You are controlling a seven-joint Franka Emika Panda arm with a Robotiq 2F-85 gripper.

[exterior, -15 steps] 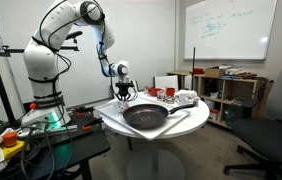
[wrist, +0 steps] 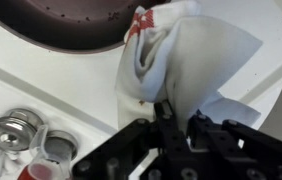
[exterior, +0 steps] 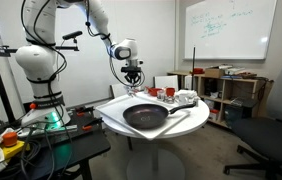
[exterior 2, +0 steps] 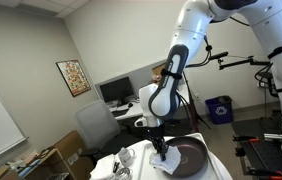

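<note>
A white cloth (wrist: 203, 60) with a red-marked corner hangs in my gripper, which is shut on it. The bunched part lies between the fingers, and the loose part spreads out beyond them. In exterior view 2 the cloth (exterior 2: 167, 160) hangs below the gripper (exterior 2: 162, 148), beside the pan. Exterior view 1 has the gripper (exterior: 133, 76) raised above the far side of the round table; the cloth is hard to make out against the white there. A dark frying pan (exterior: 146, 116) rests on the near part of the table.
The white table (exterior: 186, 121) also carries several red and white cups (exterior: 169, 93) at the back. Metal-lidded containers (wrist: 13, 130) show at the lower left of the wrist view. The pan's handle (exterior: 184, 107) points right. An office chair (exterior: 266, 137) stands at the right.
My gripper has risen from low over the far left of the table and shifted slightly right in exterior view 1. The pan and cups have stayed in place.
</note>
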